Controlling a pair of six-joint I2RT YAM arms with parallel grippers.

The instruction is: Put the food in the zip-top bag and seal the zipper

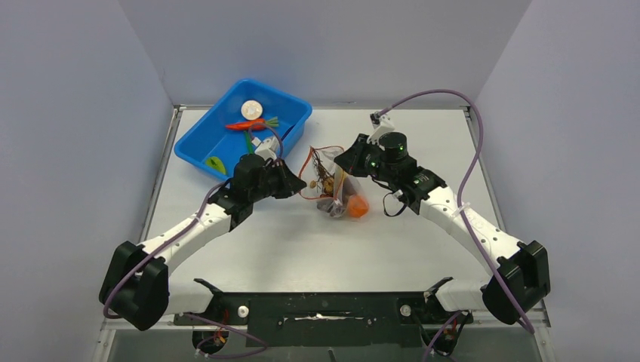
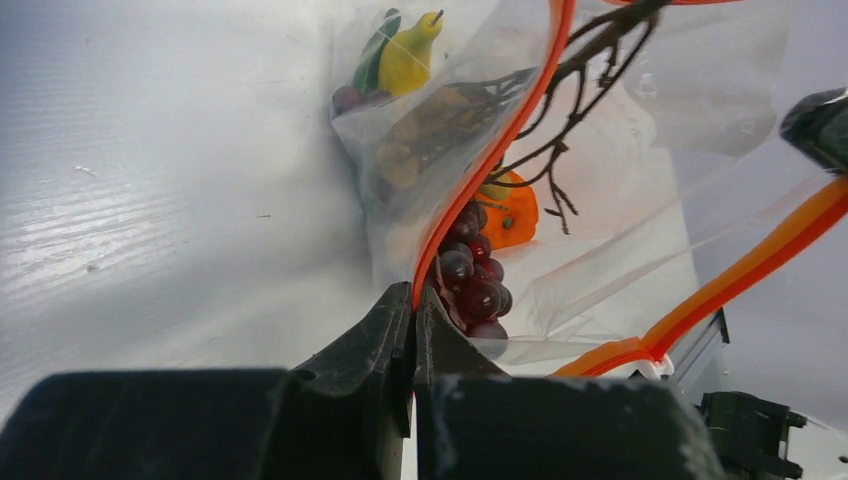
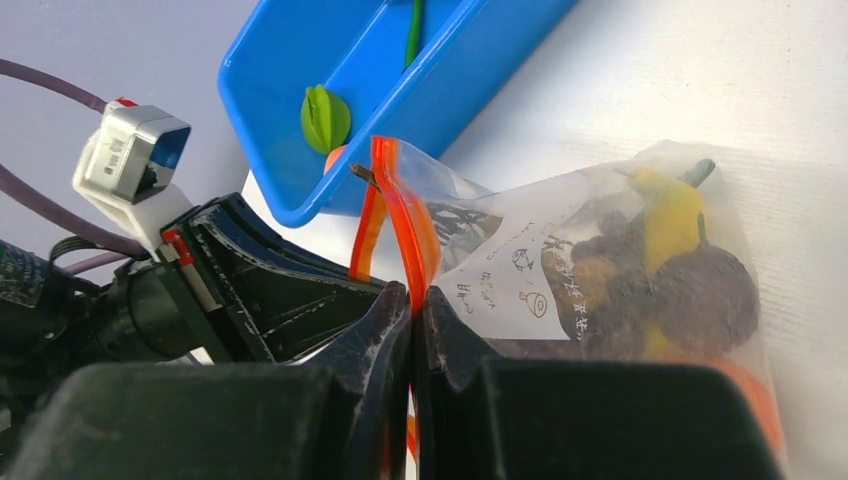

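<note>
The clear zip bag (image 1: 332, 188) stands mid-table with its mouth open, holding grapes (image 2: 470, 270), an orange pepper (image 2: 510, 215), a yellow pear (image 2: 405, 60), a branched stem and other food, partly blurred by plastic. My left gripper is shut on the red zipper edge at one side of the mouth. My right gripper is shut on the orange zipper edge on the other side; in the top view it sits at the bag's upper right.
A blue bin (image 1: 195, 147) at the back left holds a carrot (image 1: 245, 125), a white round item (image 1: 252, 110) and green pieces. The table's front and right are clear.
</note>
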